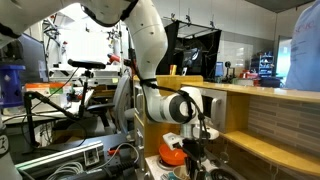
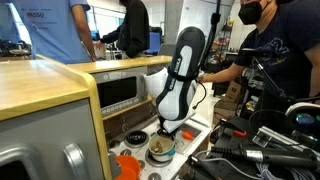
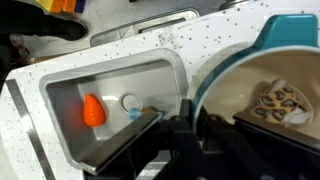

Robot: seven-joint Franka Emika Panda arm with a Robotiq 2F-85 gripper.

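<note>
In the wrist view a teal pot (image 3: pixel 274 33) with a cream inside fills the right side. My gripper is shut on its near rim, with the dark fingers (image 3: pixel 140 137) on either side of the pot wall. A spotted, patterned item (image 3: pixel 284 101) lies inside the pot. From exterior view 2, the pot (image 2: pixel 160 150) shows below the white arm, close to the counter surface; whether it touches is unclear. Exterior view 1 shows little of the pot, and the fingertips are hard to make out there.
Left of the pot is a grey sink (image 3: pixel 70 101) holding an orange item (image 3: pixel 94 110). An orange-red bowl (image 1: pixel 172 157) stands close by. Stove burners lie along the counter (image 2: pixel 137 136) behind the pot. A masked person (image 2: pixel 275 50) stands at the right in exterior view 2.
</note>
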